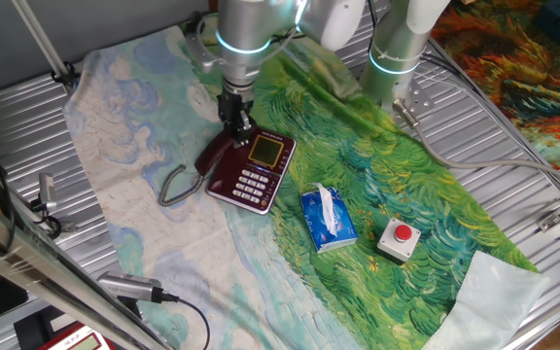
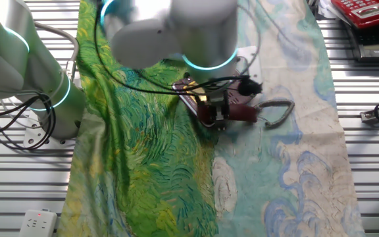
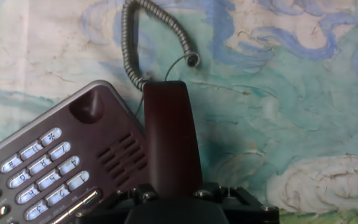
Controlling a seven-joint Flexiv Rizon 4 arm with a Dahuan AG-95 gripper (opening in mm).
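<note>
A dark red handset (image 3: 171, 134) sits between the fingers of my gripper (image 1: 240, 134), which is shut on it near one end. In the wrist view the handset points away from the fingers, lying alongside the right edge of the phone base (image 3: 107, 134) as seen from above. The base's empty cradle hollow, speaker slots and keypad show there. From exterior view 1, the phone base (image 1: 251, 173) lies on the cloth with its screen and keys up, the handset (image 1: 211, 157) at its left edge. Whether handset and base touch cannot be told. A coiled cord (image 3: 129, 46) trails from the handset's free end.
A blue tissue pack (image 1: 329, 220) and a red push button on a white box (image 1: 398, 240) stand right of the phone. A pale sheet (image 1: 486, 303) lies at the front right corner. The painted cloth (image 1: 134, 185) is clear to the left.
</note>
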